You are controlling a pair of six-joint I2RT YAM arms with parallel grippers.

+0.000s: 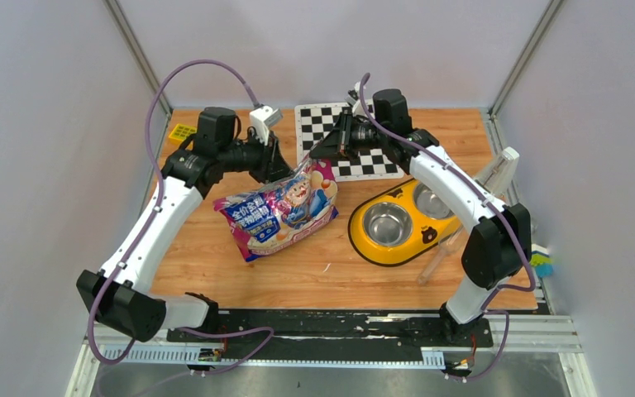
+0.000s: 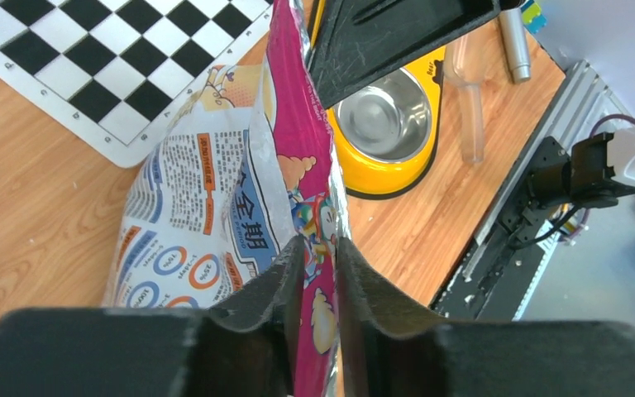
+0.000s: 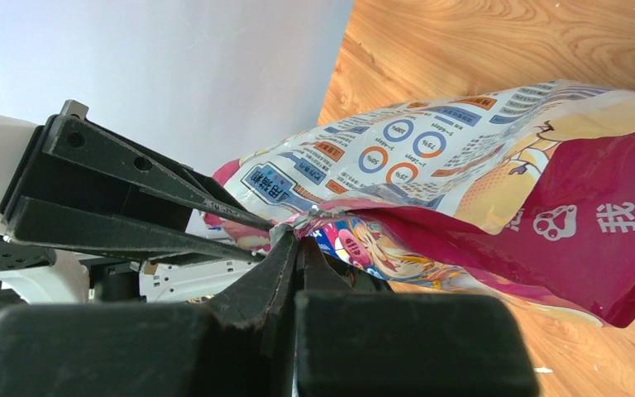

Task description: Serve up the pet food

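A pink and blue pet food bag [image 1: 277, 211] lies on the wooden table, left of centre. My right gripper is shut on the thin top edge of the bag, near its right end. Farther left along that edge is my left gripper, its fingers partly apart with the magenta fold of the bag between them. In the right wrist view the tips of the left gripper's fingers [image 3: 215, 205] lie close to the right gripper's. A yellow feeder [image 1: 370, 246] with two steel bowls stands to the right; the front bowl [image 1: 387, 224] looks empty.
A clear scoop [image 1: 438, 263] lies at the feeder's right, partly under the right arm. Behind the bag lies a checkered board [image 1: 314, 124], with a small yellow block [image 1: 180, 133] at the back left. The front middle of the table is mostly clear.
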